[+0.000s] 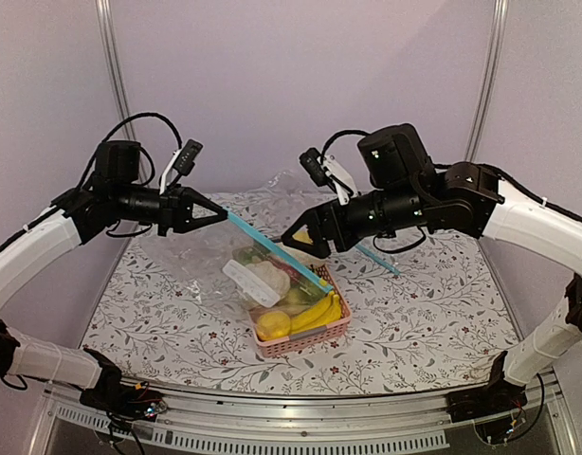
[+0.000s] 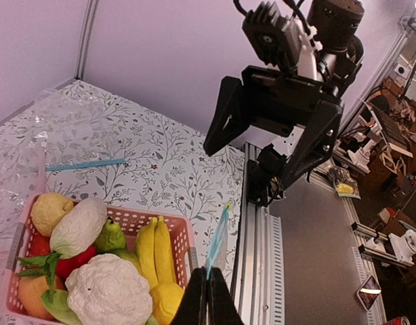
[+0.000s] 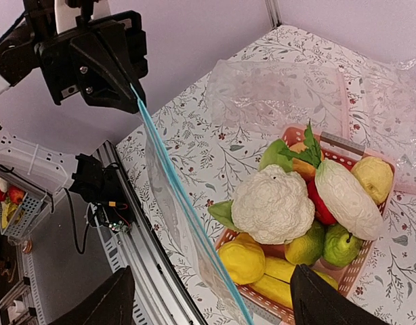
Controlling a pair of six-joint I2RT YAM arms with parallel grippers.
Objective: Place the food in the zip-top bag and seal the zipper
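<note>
A clear zip bag with a blue zipper strip (image 1: 263, 245) hangs from my left gripper (image 1: 222, 214), which is shut on the strip's end in the top and left wrist views. The strip slants down over the food basket (image 1: 334, 332). My right gripper (image 1: 296, 237) stands open above it; in the right wrist view the strip's lower part (image 3: 221, 271) hangs between and below its fingers, apparently loose. The basket holds a cauliflower (image 3: 272, 206), white cabbage (image 3: 347, 200), bananas (image 3: 282, 291), pears (image 3: 340, 247) and other produce.
A second clear bag with a blue strip (image 2: 86, 164) lies flat on the patterned table (image 1: 414, 332) behind the basket. The table's front and right parts are clear. Metal rails (image 1: 300, 441) run along the front edge.
</note>
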